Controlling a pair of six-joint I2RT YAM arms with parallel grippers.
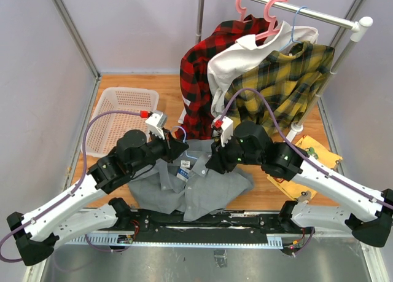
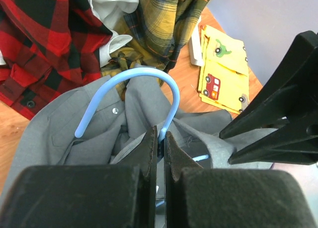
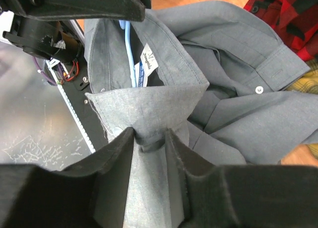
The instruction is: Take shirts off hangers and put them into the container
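Observation:
The grey shirt (image 1: 206, 193) lies crumpled on the floor in front of the arms, with the blue hanger (image 2: 175, 96) running into its neck opening. My left gripper is shut on the hanger just below its hook, which stands clear above the fingers. In the right wrist view, my right gripper has its fingers part open, one on each side of a fold of the shirt's collar. Whether they press on the cloth does not show. A white label (image 3: 148, 61) and part of the hanger are visible inside the collar.
Behind the shirt, a red checked shirt (image 1: 218, 61), a white one and a yellow checked one hang from the rack (image 1: 295, 8). An empty pale basket (image 1: 126, 101) stands at the back left. Folded yellow cloth (image 1: 307, 165) lies on the right. Both grippers are close together.

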